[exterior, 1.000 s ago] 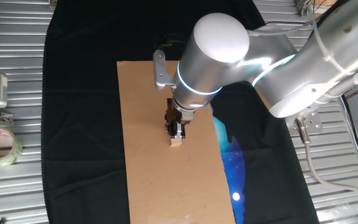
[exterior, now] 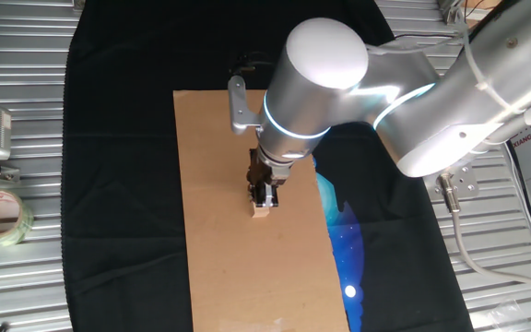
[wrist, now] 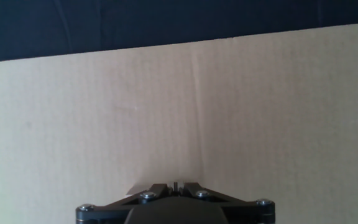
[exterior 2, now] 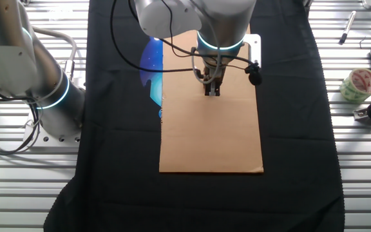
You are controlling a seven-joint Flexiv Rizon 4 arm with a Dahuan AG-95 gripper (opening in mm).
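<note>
A small tan wooden block shows right at the fingertips of my gripper, low over the brown cardboard sheet. In the wrist view my gripper has its fingers drawn close together, and it looks shut. A small brown corner beside the left finger may be part of the block; the rest is hidden there. Whether the block sits between the fingers or just under them cannot be told. From the other side, my gripper points down at the cardboard, and no block can be made out clearly.
Black cloth surrounds the cardboard. A blue patterned flat piece pokes out from the cardboard's edge. A tape roll rests on the slatted metal table at the far side. Much of the cardboard is bare.
Over the last second the gripper's tip has shifted very slightly to the right in exterior view 1. The block appears in nearly the same place.
</note>
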